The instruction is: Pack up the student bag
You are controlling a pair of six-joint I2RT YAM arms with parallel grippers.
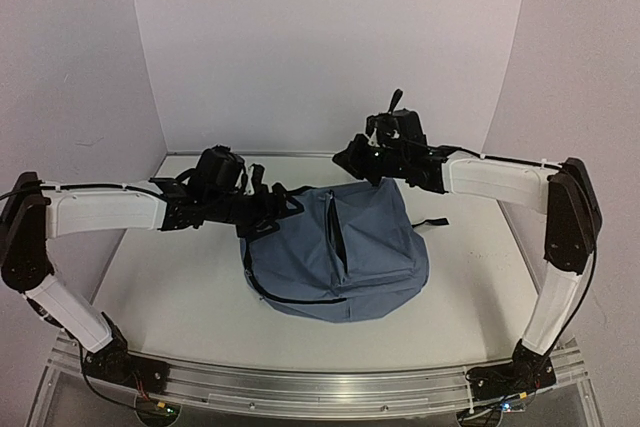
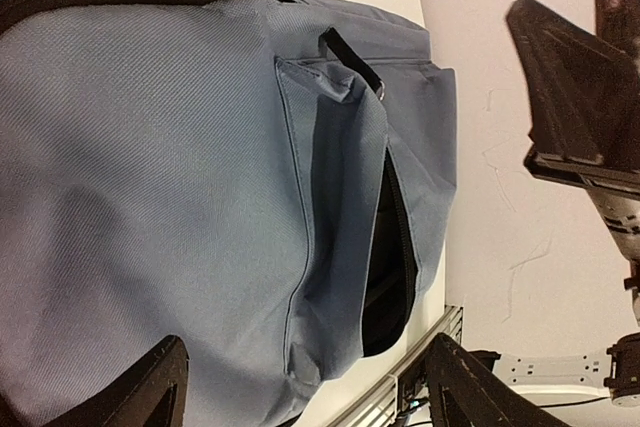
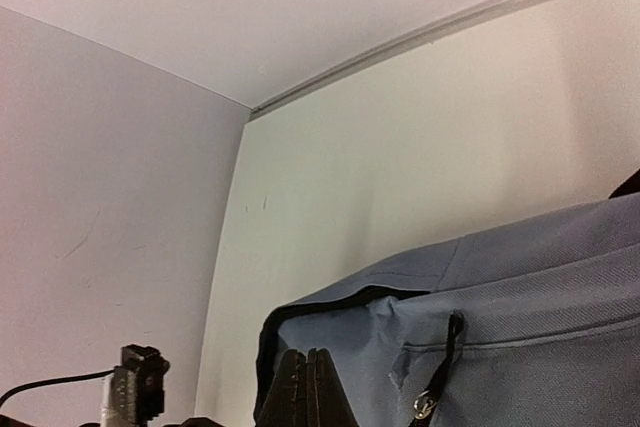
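The blue-grey student bag lies on the table, its pocket gaping along a black zipper. In the left wrist view, a black zipper pull rests at the pocket's upper end. My right gripper hovers at the bag's far edge; the right wrist view shows its fingers pressed together, nothing between them. That same pull hangs to their right, clear of them. My left gripper is over the bag's left part, fingers wide apart and empty.
Bare white table surrounds the bag, with walls at the back and sides. A metal rail runs along the front. A black strap sticks out from the bag's right side.
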